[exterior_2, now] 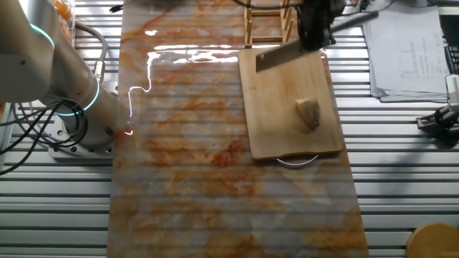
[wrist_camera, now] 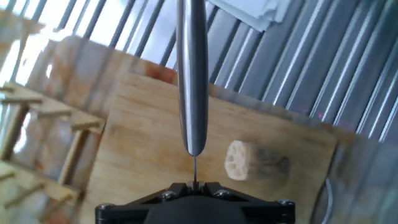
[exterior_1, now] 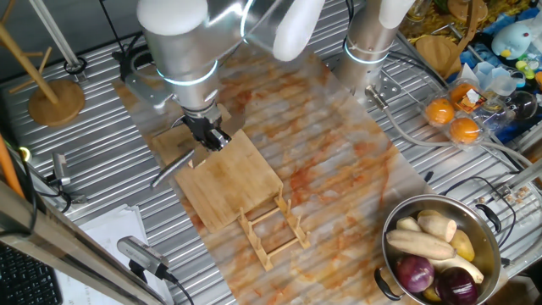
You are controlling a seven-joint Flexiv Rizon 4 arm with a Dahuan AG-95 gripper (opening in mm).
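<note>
My gripper is shut on a knife, gripping it where the metal handle [wrist_camera: 193, 81] meets the blade. In exterior view 2 the broad blade [exterior_2: 281, 56] reaches out over one end of the wooden cutting board [exterior_2: 269, 129], its handle pointing the opposite way. A short piece of lotus root [exterior_2: 308, 113] lies on the board, apart from the blade; its holed cut face shows in the wrist view. Exterior view 1 has the gripper [exterior_1: 212, 140] above the board, and there the lotus root is mostly hidden behind the knife.
A wooden peg rack [exterior_1: 275, 233] stands against the board's end. At lower right, a steel pot [exterior_1: 398, 216] holds pale roots and purple onions. Papers [exterior_2: 409, 54] lie beside the mat. The marbled mat [exterior_1: 339, 195] between rack and pot is clear.
</note>
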